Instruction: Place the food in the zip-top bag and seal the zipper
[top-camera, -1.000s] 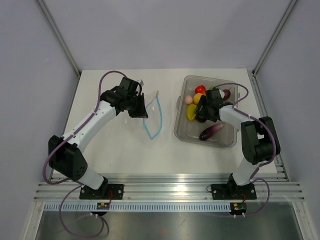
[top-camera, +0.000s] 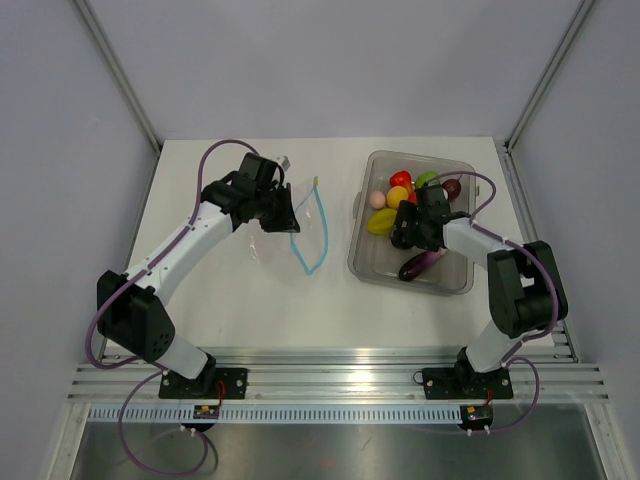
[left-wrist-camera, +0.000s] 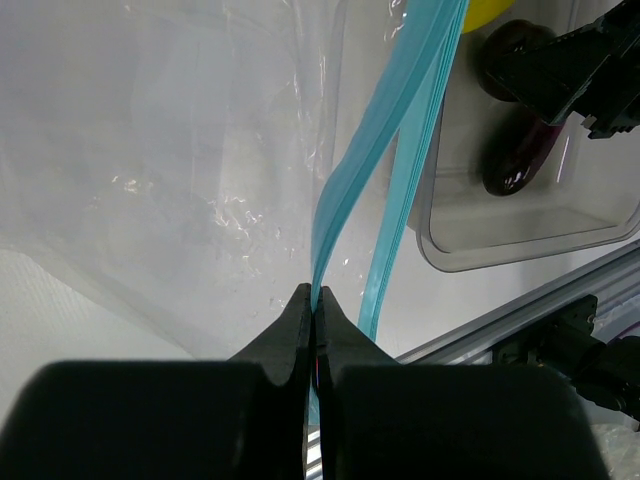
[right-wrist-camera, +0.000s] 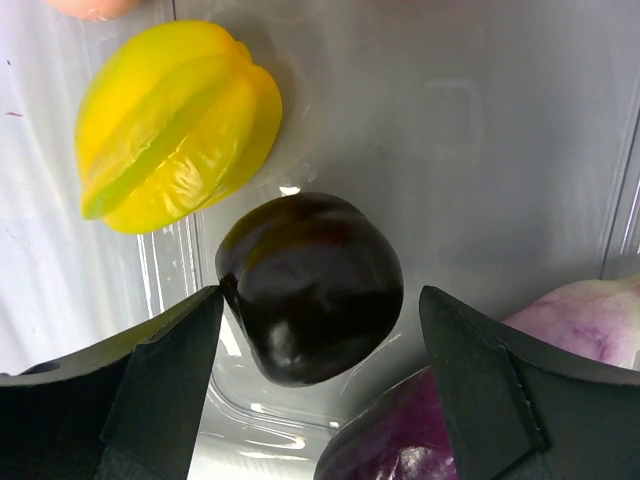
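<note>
A clear zip top bag with a blue zipper strip lies left of the bin, its mouth spread apart. My left gripper is shut on the near strip of the zipper. In the right wrist view a dark, nearly black round vegetable sits on the bin floor between the parted fingers of my right gripper. The left fingertip lies close against its side; a gap shows at the right one. A yellow fruit and a purple eggplant lie beside it.
The grey clear bin also holds a red tomato, an orange fruit, a pinkish egg-like item and a green item. White table in front of the bag is bare.
My right gripper has shifted slightly toward the front, over the dark vegetable. The yellow fruit's pose has altered a little. The bag's zipper has swayed slightly right; the left arm looks still.
</note>
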